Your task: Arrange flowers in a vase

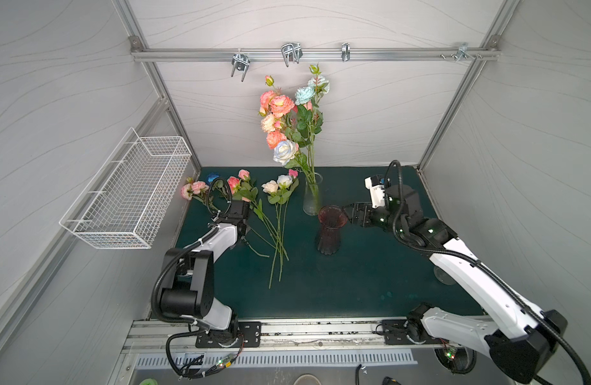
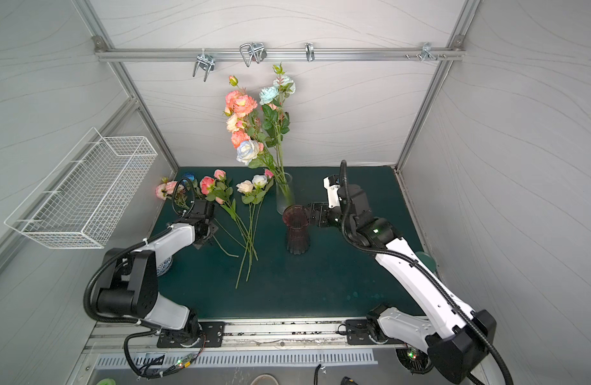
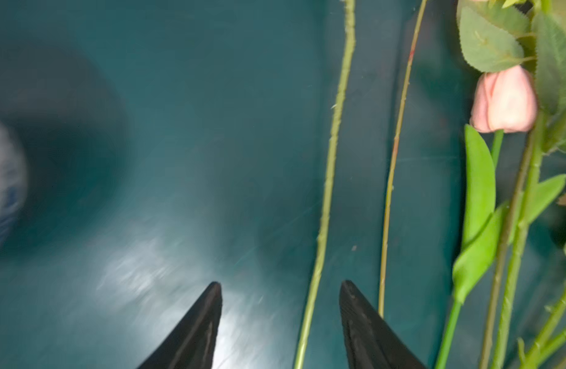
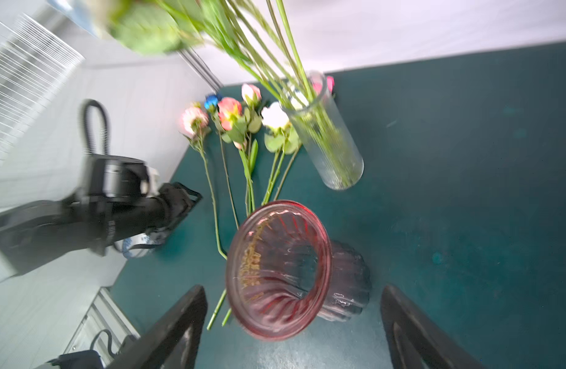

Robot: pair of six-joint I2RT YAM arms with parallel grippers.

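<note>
A dark reddish ribbed glass vase (image 1: 329, 238) stands upright and empty mid-table. My right gripper is open at its right side; the vase's rim (image 4: 236, 270) appears between the spread fingers, though contact cannot be judged. Loose flowers lie at the left: white and cream blooms (image 1: 284, 181), coral ones (image 2: 207, 184), pale pink ones (image 1: 198, 187) and a blue one (image 4: 211, 100). Over their stems my left gripper points down, open. One green stem (image 3: 326, 209) runs below the gap between its fingers. Behind, a clear vase (image 4: 332, 144) holds tall coral and blue flowers (image 1: 282, 105).
Left of my left gripper sits a blue-and-white pot (image 3: 1, 178), mostly hidden by the arm from above. A white wire basket (image 1: 133, 186) hangs on the left wall. Free table (image 1: 346, 282) lies in front of the reddish vase, and more is clear behind my right arm.
</note>
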